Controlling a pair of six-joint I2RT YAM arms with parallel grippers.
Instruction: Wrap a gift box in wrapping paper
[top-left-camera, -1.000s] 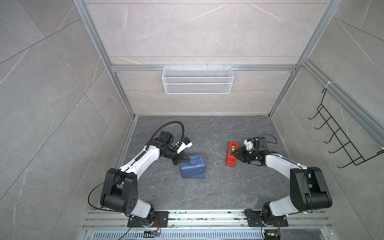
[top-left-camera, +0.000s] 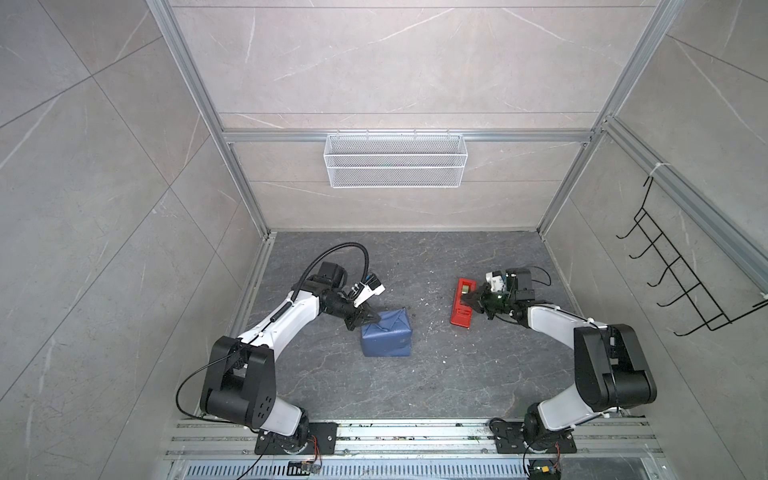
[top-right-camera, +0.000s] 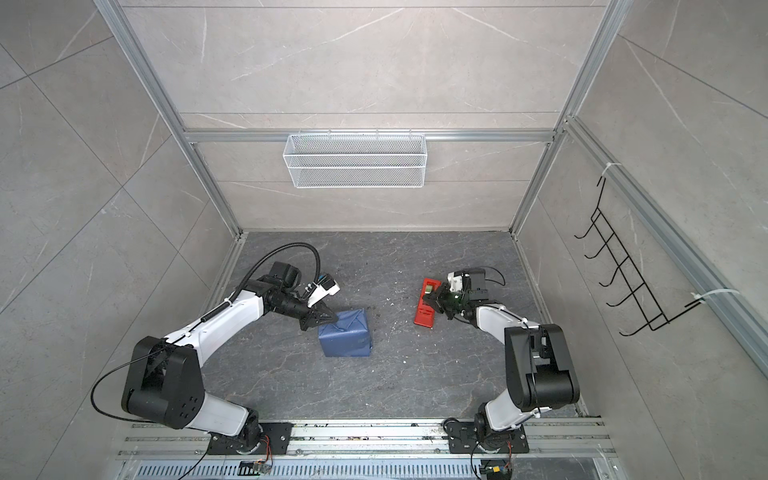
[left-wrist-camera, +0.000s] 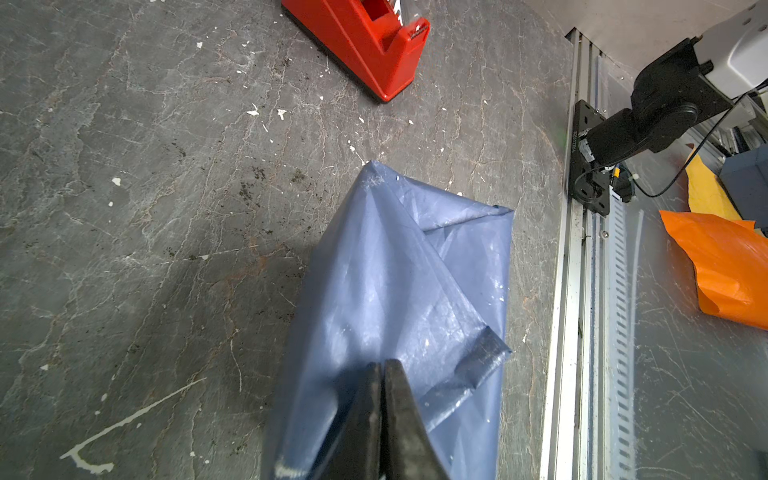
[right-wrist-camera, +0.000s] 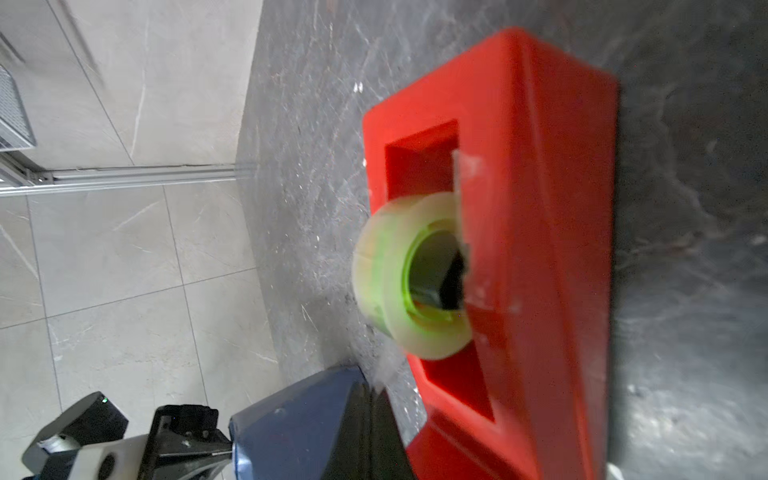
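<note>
A gift box wrapped in blue paper (top-left-camera: 386, 336) stands on the grey table left of centre. In the left wrist view, the blue paper (left-wrist-camera: 384, 264) shows diagonal folds and a loose flap (left-wrist-camera: 482, 357) sticking up. My left gripper is over the box's top, its fingertips close together against the paper; whether a small gap or paper lies between them is unclear. The red tape dispenser (right-wrist-camera: 540, 240) carries a clear tape roll (right-wrist-camera: 436, 280) with a green core. Right at its side, my right gripper is shut, nothing visible between its fingers.
A white wire basket (top-left-camera: 396, 161) hangs on the back wall, a black hook rack (top-left-camera: 680, 264) on the right wall. Orange paper (left-wrist-camera: 724, 264) lies outside the front rail. Table between box and dispenser is clear.
The red tape dispenser has shifted slightly toward the back of the table, with my right gripper beside it moving a little the same way. The left arm and blue box have stayed put.
</note>
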